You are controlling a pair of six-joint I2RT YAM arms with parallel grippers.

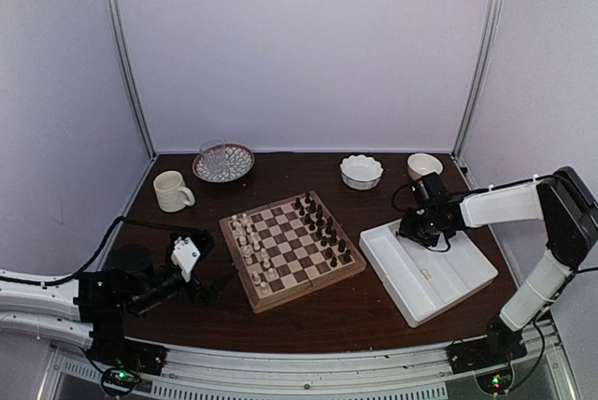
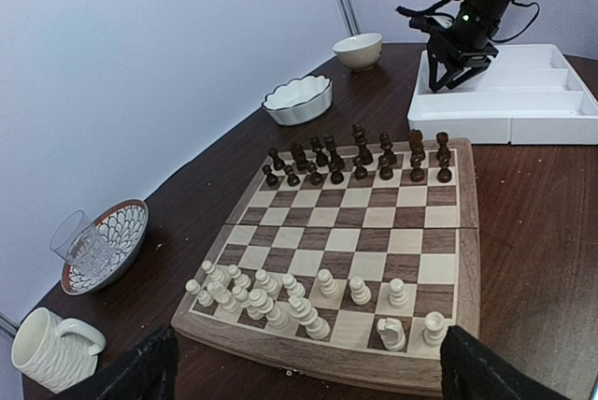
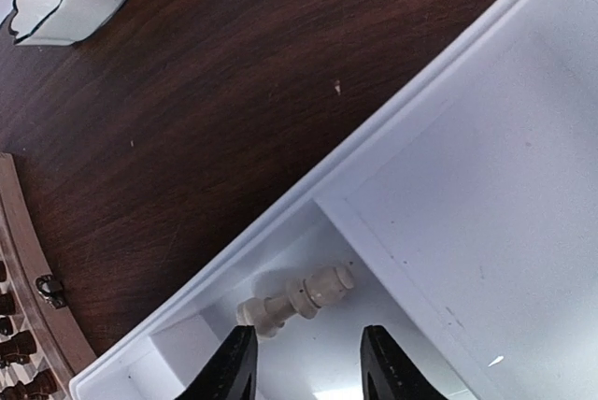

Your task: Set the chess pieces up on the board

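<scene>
The wooden chessboard (image 1: 297,299) lies mid-table. Dark pieces (image 2: 360,143) stand along its far side in the left wrist view, and white pieces (image 2: 271,310) along its near side, with bare squares between a tall white piece (image 2: 306,318) and the white knight (image 2: 391,333). On its side in the white tray (image 3: 327,176) lies another white piece (image 3: 297,297). My right gripper is above that tray, part open; the piece is just beyond its fingertips, not between them. At the board's left, my left gripper (image 1: 224,285) is open and empty.
Dividers split the tray, and a small pale item (image 1: 426,273) lies in its middle. Behind stand a scalloped bowl (image 1: 361,171), a plain bowl (image 1: 424,165), a plate (image 1: 238,161) with a glass, and a mug (image 1: 172,192). Dark table lies bare in front of the board.
</scene>
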